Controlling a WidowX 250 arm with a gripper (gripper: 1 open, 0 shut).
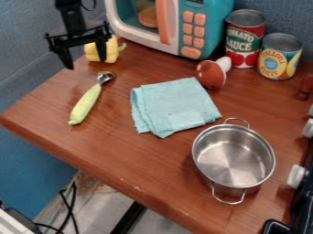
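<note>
The black gripper (80,44) hangs at the upper left over the table's back left corner, beside a yellow toy pepper (98,51); whether its fingers touch the pepper is unclear, as is how far they are apart. A green-and-silver utensil (87,101) lies on the left of the table. A folded light blue cloth (174,107) lies in the middle, and a steel pot (233,157) stands at the lower right.
A toy microwave (162,23), a tomato sauce can (244,41) and a second can (279,59) stand along the back, with a red-and-white toy mushroom (211,73). Dark appliance parts line the right edge. The front left table (110,155) is clear.
</note>
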